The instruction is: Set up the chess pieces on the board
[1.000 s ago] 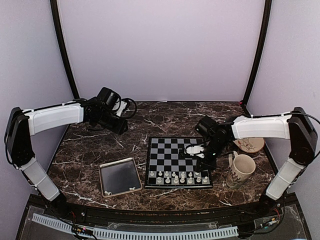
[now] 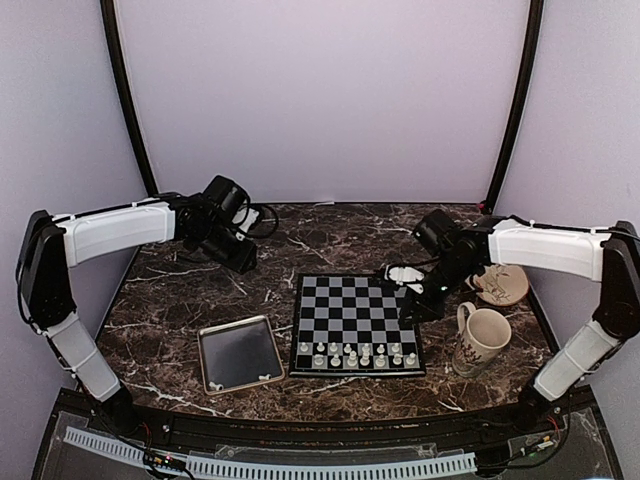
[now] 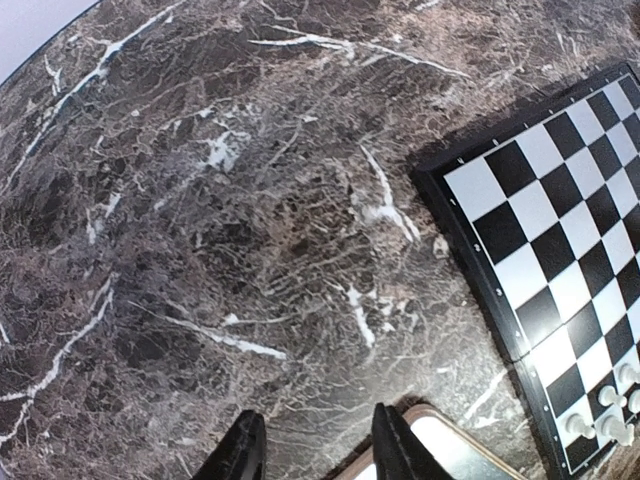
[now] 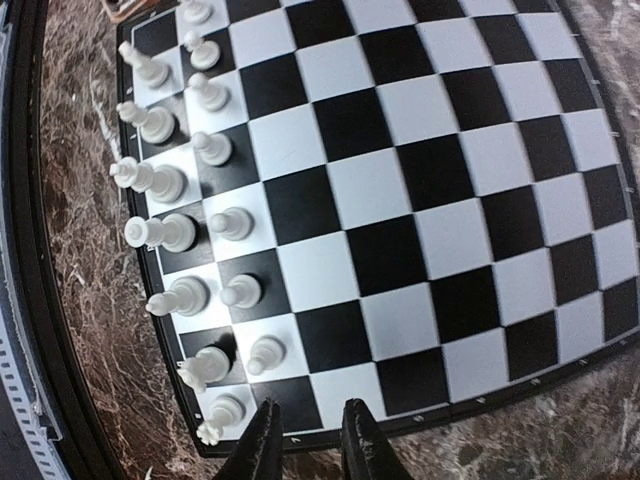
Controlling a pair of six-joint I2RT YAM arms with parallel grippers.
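Observation:
The chessboard (image 2: 350,310) carries two rows of white pieces (image 4: 178,297) along its near side; no dark pieces show on it. My right gripper hangs over the board's right edge, beside those rows, its fingers part open with nothing seen between them. My left gripper stands open and empty above the bare table left of the board. A metal tray (image 2: 240,355) left of the board holds a few small white items near its front edge, too small to identify.
A large mug (image 2: 480,345) stands right of the board, with a round plate (image 2: 505,286) behind it. The back and left of the marble table (image 2: 170,300) are otherwise clear.
My right arm has moved up and to the right, away from the near rows of pieces. The left arm has shifted very slightly.

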